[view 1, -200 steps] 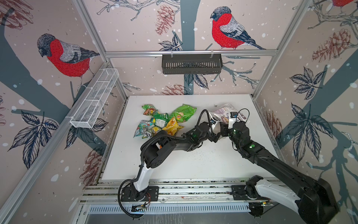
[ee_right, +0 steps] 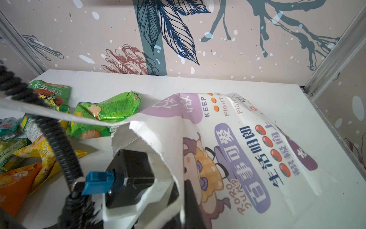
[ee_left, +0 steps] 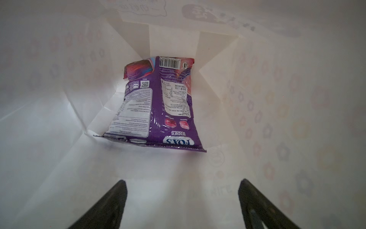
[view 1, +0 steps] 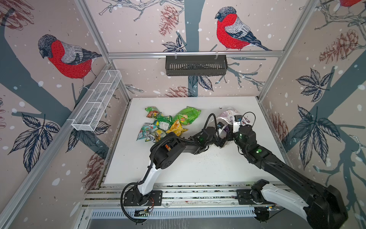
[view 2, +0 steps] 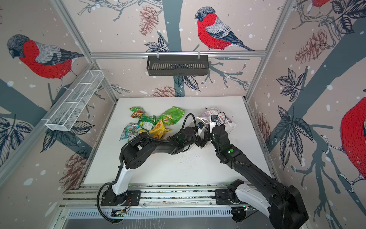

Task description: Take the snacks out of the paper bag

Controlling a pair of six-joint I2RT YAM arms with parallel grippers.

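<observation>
The white paper bag point(ee_right: 244, 152), printed with cartoons and lettering, lies on its side at the right of the table. Inside it, in the left wrist view, a purple Fox's Berries pouch point(ee_left: 156, 103) rests toward the bag's far end. My left gripper reaches into the bag's mouth, its dark fingers spread wide and empty, short of the pouch. The right gripper is shut at the mouth, with the paper's edge running between its fingers. In the top left view, the arms hide much of the bag's opening.
Several snack packs lie to the left of the bag, among them a large green one point(view 1: 187, 115) and a yellow one point(view 1: 176, 128). The white table point(view 1: 205, 168) is bare along its front. My left arm point(view 1: 179, 147) crosses above the table's middle.
My left arm has shifted slightly to the right, its gripper moving farther into the bag. The right arm has barely moved, and the snack packs on the table lie unchanged.
</observation>
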